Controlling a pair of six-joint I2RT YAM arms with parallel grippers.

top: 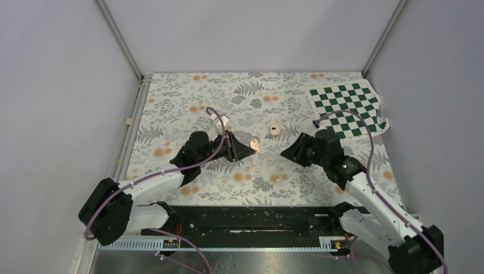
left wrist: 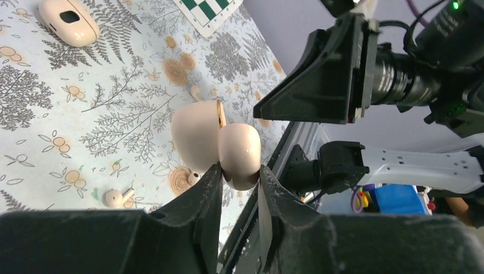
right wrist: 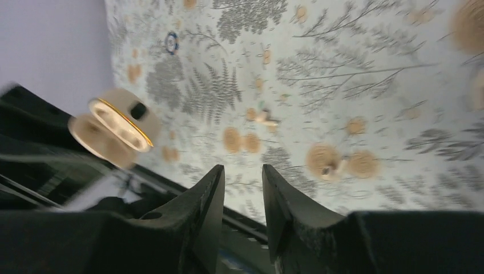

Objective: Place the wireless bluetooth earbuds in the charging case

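The charging case (top: 254, 145), pale pink with its lid open, is held upright in my left gripper (top: 245, 152); in the left wrist view its body (left wrist: 240, 154) sits between the fingertips. My right gripper (top: 288, 155) is to the right of the case, apart from it, its fingertips (right wrist: 214, 174) part open over the mat with nothing between them. Small pale earbuds lie on the mat below, one (left wrist: 114, 198) near the left gripper and another (right wrist: 334, 170) under the right gripper.
A second small pale case-like object (top: 274, 130) lies on the floral mat above the grippers. A green-and-white checkered sheet (top: 348, 105) is at the back right. The back and left of the mat are mostly clear.
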